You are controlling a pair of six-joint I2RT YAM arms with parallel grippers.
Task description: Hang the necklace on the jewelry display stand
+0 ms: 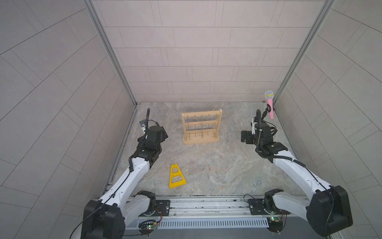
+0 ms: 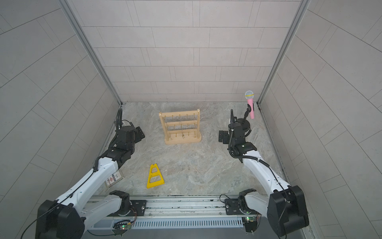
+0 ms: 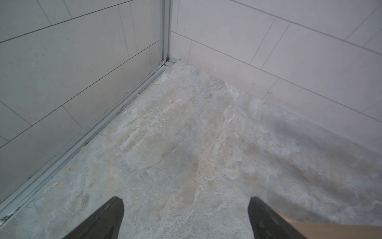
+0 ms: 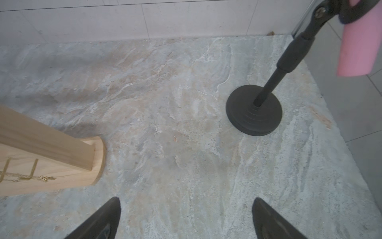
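A wooden jewelry display stand (image 1: 201, 138) stands upright at the back middle of the table, with rows of small hooks on its bars. In the right wrist view its near end (image 4: 59, 147) shows brass hooks and a thin gold, chain-like line beside them; whether that is the necklace I cannot tell. No necklace shows clearly elsewhere. My left gripper stands open to the left of the stand, only bare table between its fingers. To the right of the stand, my right gripper is open and empty too. Both are apart from the stand.
A yellow triangular frame (image 1: 177, 184) lies at the front left. At the back right stands a pink microphone (image 1: 270, 109) on a black round-based holder (image 4: 254, 113), near the right arm. A white card (image 2: 114, 178) lies by the left wall. The front middle is clear.
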